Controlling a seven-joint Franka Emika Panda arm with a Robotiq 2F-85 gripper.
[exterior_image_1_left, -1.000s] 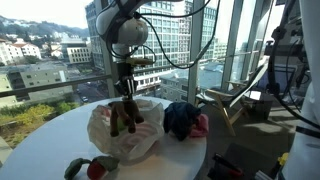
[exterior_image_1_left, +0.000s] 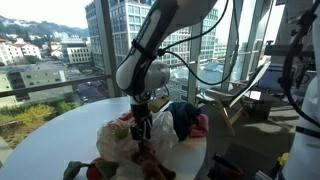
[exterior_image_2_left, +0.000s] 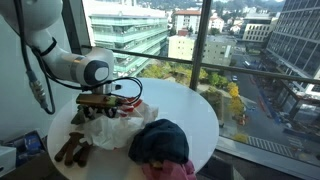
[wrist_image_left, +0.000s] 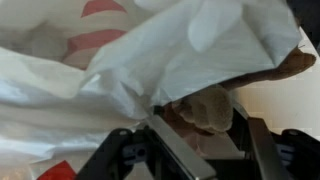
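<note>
My gripper (exterior_image_1_left: 142, 132) is low over a crumpled white plastic bag (exterior_image_1_left: 112, 142) on the round table. In the wrist view the bag (wrist_image_left: 70, 120), with red stripes, fills much of the left and centre. A brown plush toy (wrist_image_left: 210, 106) shows between and just beyond my fingers. The fingers look apart, but the bag and toy hide whether they grip anything. The toy (exterior_image_1_left: 152, 165) reaches toward the near side of the table in exterior view 1. From the other side, brown limbs (exterior_image_2_left: 80, 154) lie beside the bag (exterior_image_2_left: 112, 130).
A dark blue cloth (exterior_image_2_left: 158, 143) and a pink cloth (exterior_image_2_left: 168, 171) lie at the table edge beside the bag. A red and green object (exterior_image_1_left: 94, 172) sits at the near edge. The table's left part (exterior_image_1_left: 45, 148) is clear.
The arm has come down and nearer to exterior view 1. The brown toy hung over the bag a second ago; now it is lower and nearer, and the gripper is low over the bag, right above it.
</note>
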